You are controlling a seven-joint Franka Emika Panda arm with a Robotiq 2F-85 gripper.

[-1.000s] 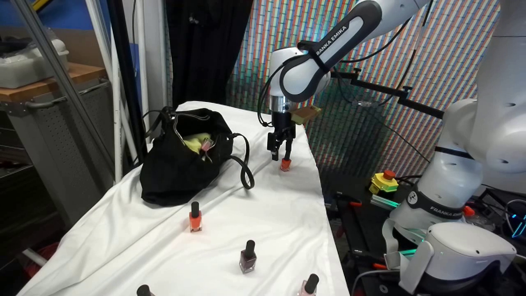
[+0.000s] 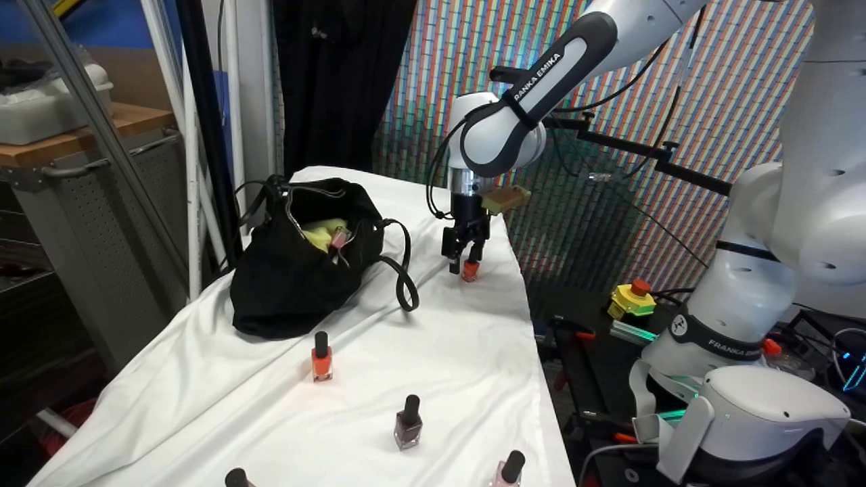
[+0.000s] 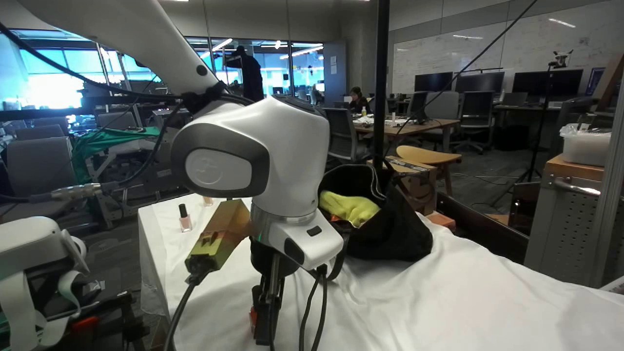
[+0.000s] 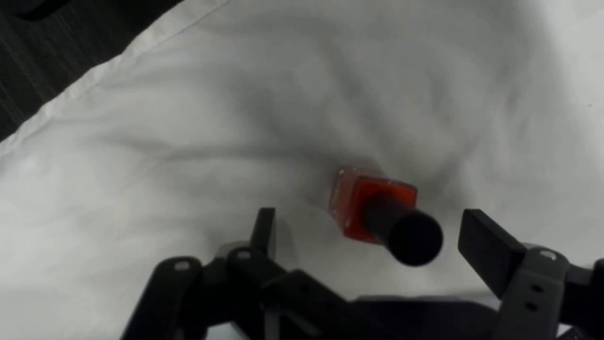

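A red nail polish bottle with a black cap (image 4: 378, 210) stands upright on the white cloth. In the wrist view its cap rises between the two spread fingers of my gripper, nearer the right one, with a gap on either side. Exterior view 1 has the open gripper (image 2: 466, 264) low over the table's right side, at the red bottle (image 2: 471, 272). Most of the gripper (image 3: 267, 327) is seen edge-on in exterior view 2, with a bit of red beside it.
A black bag (image 2: 304, 268) lies open at the left, yellow cloth (image 2: 325, 231) inside and a strap loop reaching toward the middle. Nearer stand an orange bottle (image 2: 322, 361), a dark bottle (image 2: 408, 426) and a pink one (image 2: 509, 472). The table's right edge is close to my gripper.
My gripper has come down lower around the red bottle and shifted slightly right in exterior view 1. The bottles and the bag have stayed where they were.
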